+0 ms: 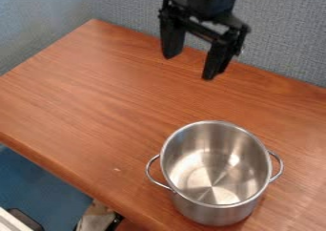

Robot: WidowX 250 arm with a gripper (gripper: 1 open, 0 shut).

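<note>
My black gripper (192, 57) hangs above the back of the wooden table, upper middle of the view, its two fingers spread open with nothing between them. A steel pot (214, 172) with two wire side handles stands empty at the table's front right, well below and apart from the gripper.
The wooden table (91, 96) is bare across its left and middle. Grey padded walls (288, 41) line the back. The table's front left edge drops to a blue floor (29, 184), with some objects at the bottom left corner.
</note>
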